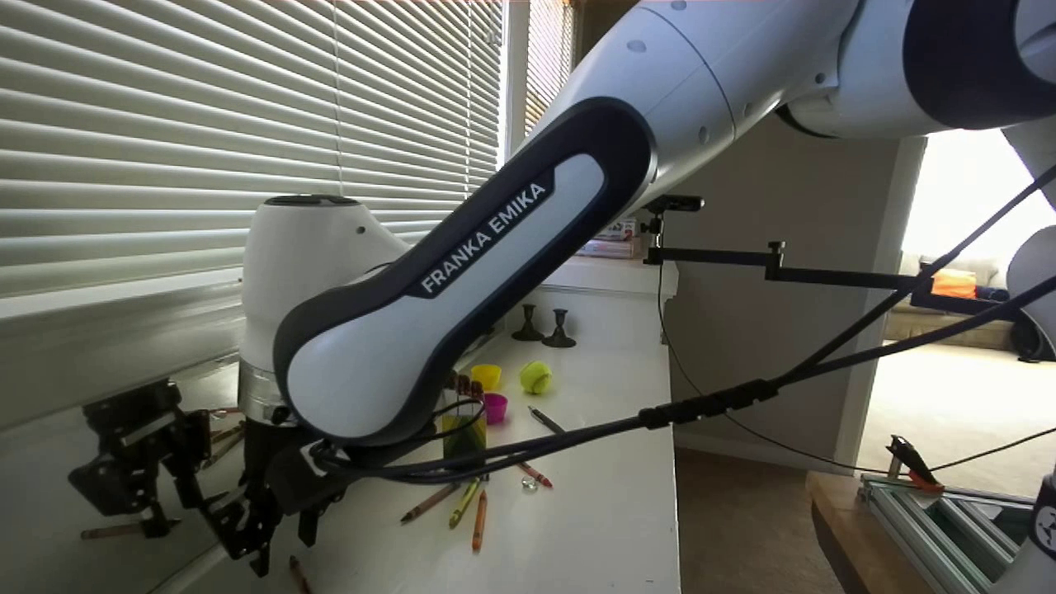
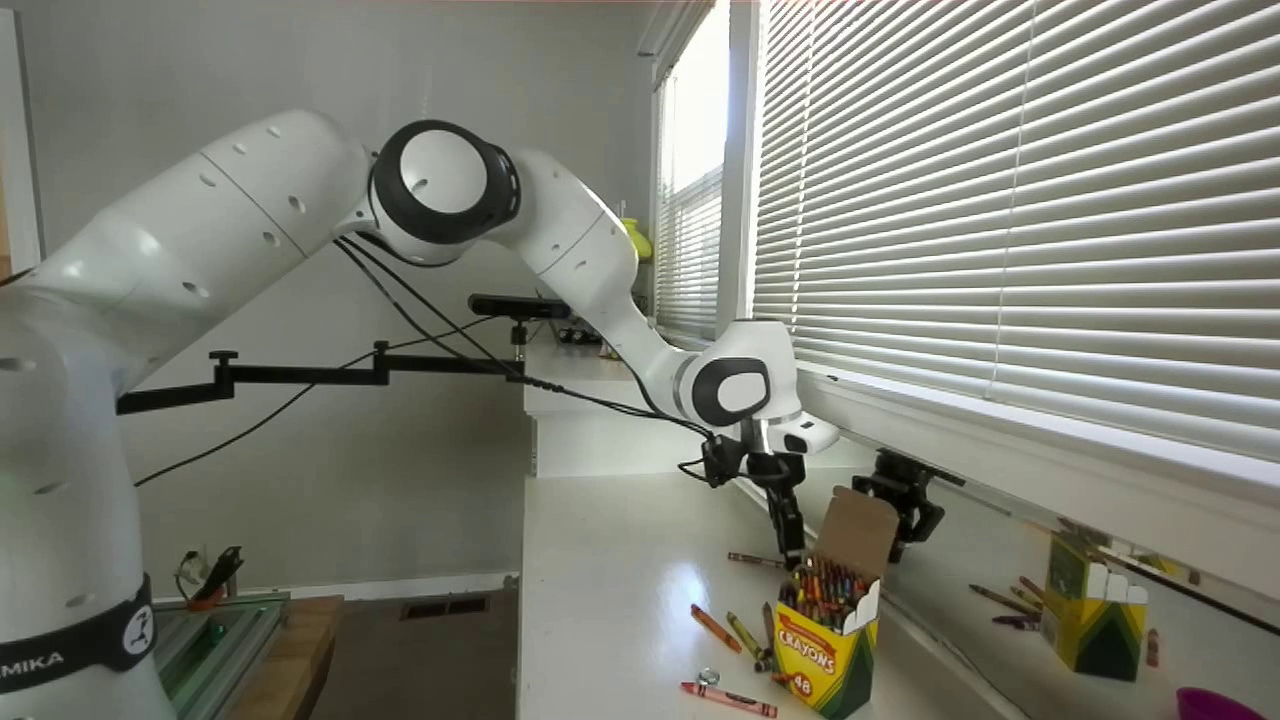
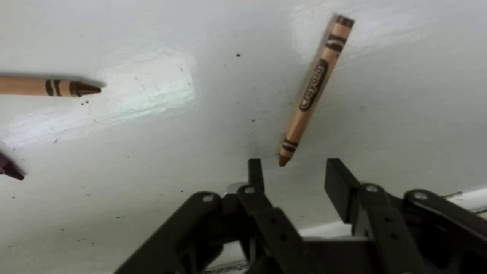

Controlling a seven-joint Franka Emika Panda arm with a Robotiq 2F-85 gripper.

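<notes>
A brown crayon (image 3: 315, 89) lies on the white surface, its tip pointing toward my gripper. The gripper is open, with a gap between its fingers and nothing held. In the wrist view the crayon's tip sits just beyond that gap. From the first exterior view, the gripper (image 1: 284, 553) hangs low near the window-side wall, above and close to the brown crayon (image 1: 299, 574). The second exterior view shows the gripper (image 2: 792, 559) behind the yellow-green crayon box (image 2: 828, 654), whose flap is up and which is full of crayons.
Loose crayons lie by the box, among them an orange one (image 1: 480, 521) and a red one (image 2: 729, 698). A tennis ball (image 1: 535, 377), a magenta cup (image 1: 495, 407) and a yellow cup (image 1: 486, 375) stand farther off. A glossy wall borders the window side.
</notes>
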